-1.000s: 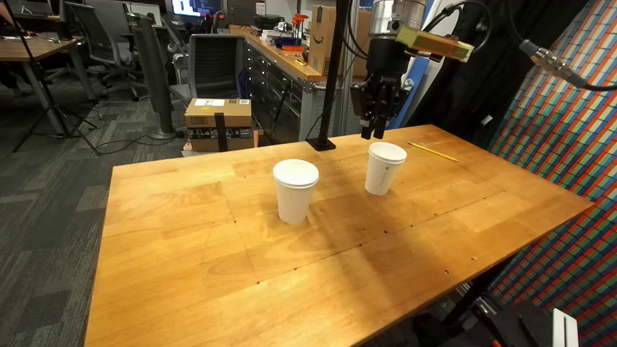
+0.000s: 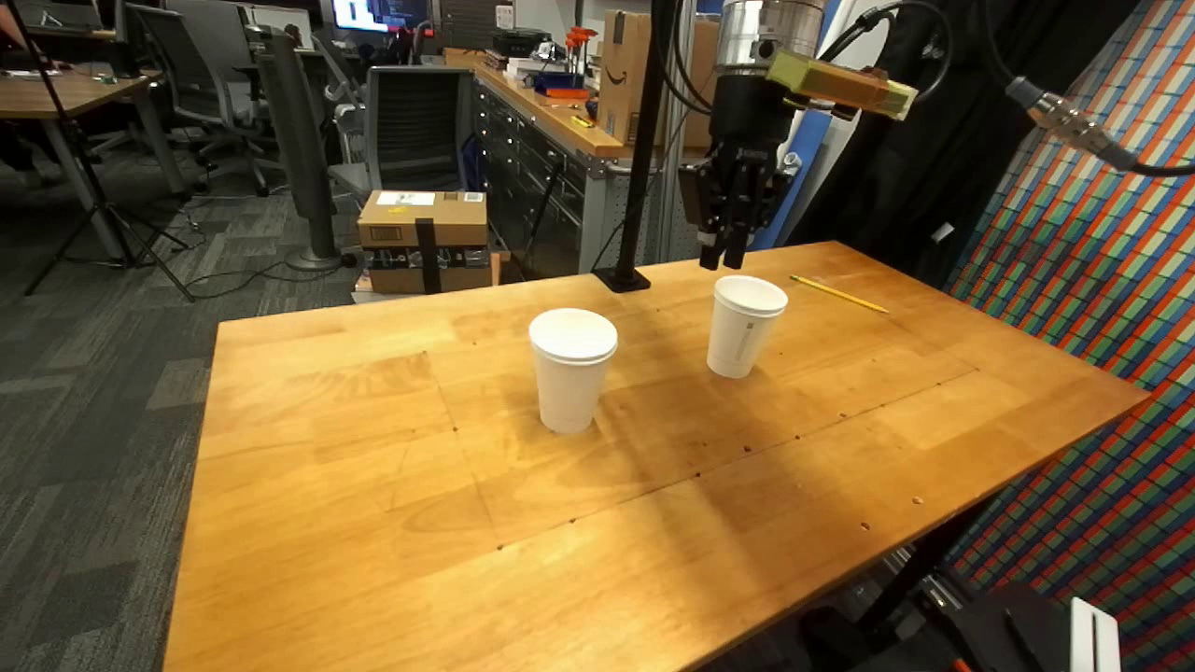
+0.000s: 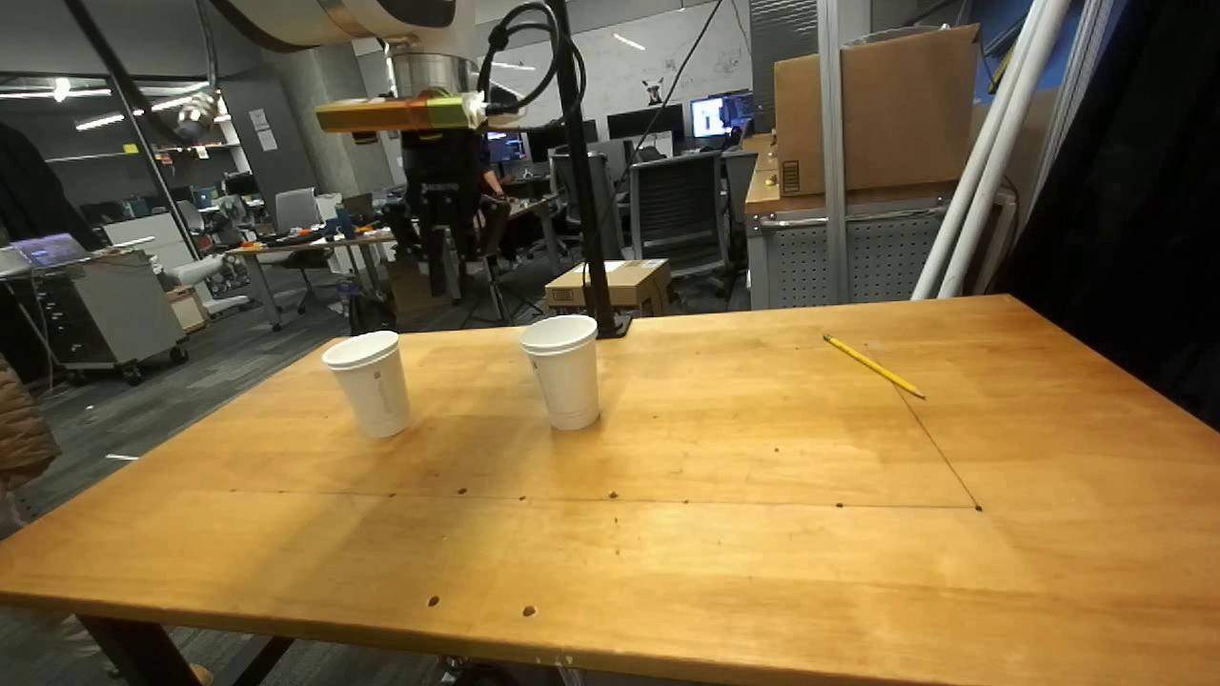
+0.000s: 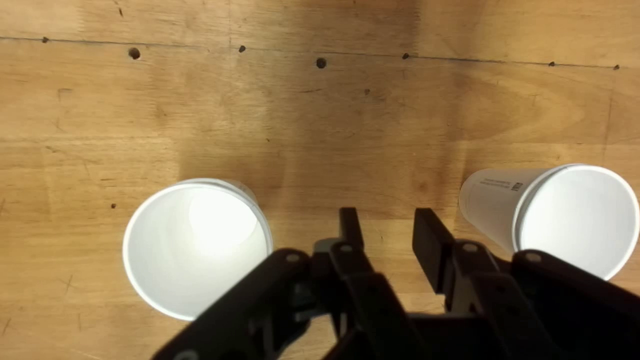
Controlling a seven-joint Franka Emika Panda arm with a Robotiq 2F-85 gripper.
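Two white paper cups stand upright and apart on the wooden table. In exterior view 1, one cup point(image 2: 570, 375) is left of centre and the other cup point(image 2: 739, 330) is farther right. My gripper point(image 2: 724, 256) hangs above the table, close to the right-hand cup in that picture. From the wrist, a gap shows between the fingertips of the gripper, which is open and empty. A cup point(image 4: 196, 249) lies to its left and a printed cup point(image 4: 495, 198) to its right, partly covered by a finger.
A yellow pencil point(image 3: 875, 366) lies on the table point(image 3: 732, 572), well away from both cups. At the table's far edge stands a black post point(image 2: 643, 168). Wide stretches of tabletop are bare.
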